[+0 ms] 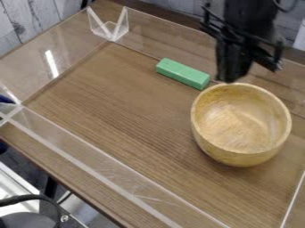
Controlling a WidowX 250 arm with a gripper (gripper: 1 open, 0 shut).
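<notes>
A pale green rectangular block [183,73] lies on the wooden table [113,134], left of the gripper and behind a round tan bowl [241,142], which looks empty. My black gripper [230,69] hangs from the top right, above the back rim of the bowl and just right of the green block. It is shut, with nothing visible between its fingers, though its tips are blurred.
A clear plastic bracket [109,27] stands at the back left. Transparent panels line the left and front edges of the table. The middle and left of the wood surface are bare.
</notes>
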